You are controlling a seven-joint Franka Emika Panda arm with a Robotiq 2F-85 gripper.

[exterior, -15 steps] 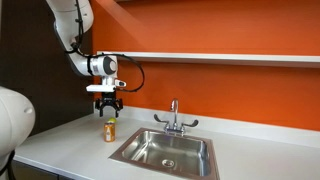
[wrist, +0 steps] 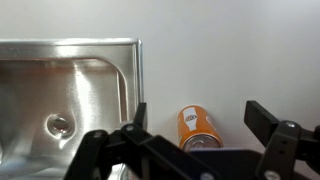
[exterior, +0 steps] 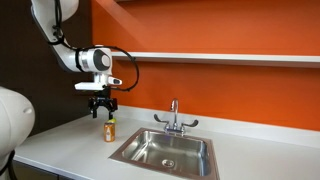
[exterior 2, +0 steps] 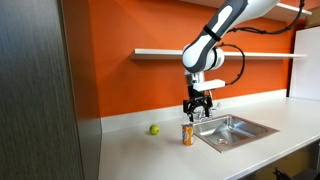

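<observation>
An orange can with a white patch [exterior: 109, 132] stands upright on the white counter, left of the sink. In the wrist view the can [wrist: 197, 126] shows from above, low in the picture, its near end partly covered by the gripper's body. My gripper [exterior 2: 197, 111] hangs above the can, pointing down, its fingers apart with nothing between them. One dark fingertip [wrist: 260, 119] lies to the right of the can in the wrist view; the other is to its left. A green round thing [exterior 2: 155, 129] sits on the counter farther back.
The steel sink [exterior: 138, 140] is set into the counter beside the can, with a faucet [exterior: 175, 117] behind it. A white shelf [exterior: 220, 58] runs along the orange wall above. In exterior view 2, the counter [exterior 2: 130, 155] left of the can holds the green thing.
Over the last second the gripper has shifted left in exterior view 1, staying above the can. Neither the can nor the green thing has visibly moved.
</observation>
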